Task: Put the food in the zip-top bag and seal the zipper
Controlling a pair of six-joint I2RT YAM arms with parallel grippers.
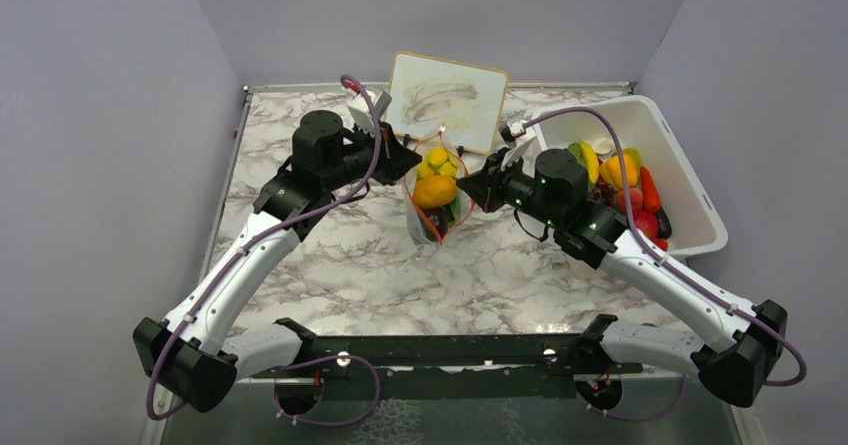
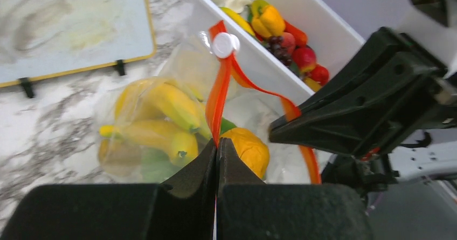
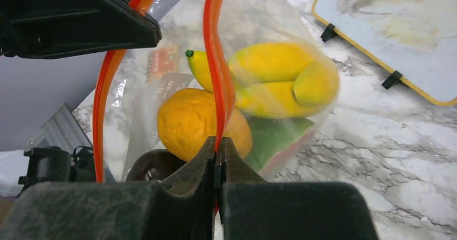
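Note:
A clear zip top bag (image 1: 415, 223) with an orange-red zipper strip (image 2: 219, 94) hangs between the two grippers, its mouth spread open. Inside it are yellow bananas (image 3: 272, 97), a round orange-yellow item (image 3: 188, 122), something green (image 3: 269, 135) and a dark, shiny round item (image 3: 156, 165). My left gripper is shut on the orange strip at one side of the mouth. On the opposite side, my right gripper is shut on the strip too. A white slider (image 2: 224, 45) sits on the strip's far corner.
A white bin (image 1: 715, 235) with fruit and vegetables stands at the right, close to the right arm. Behind the bag lies a whiteboard (image 1: 447, 100) with a yellow border. The marble tabletop (image 1: 420, 300) in front is clear.

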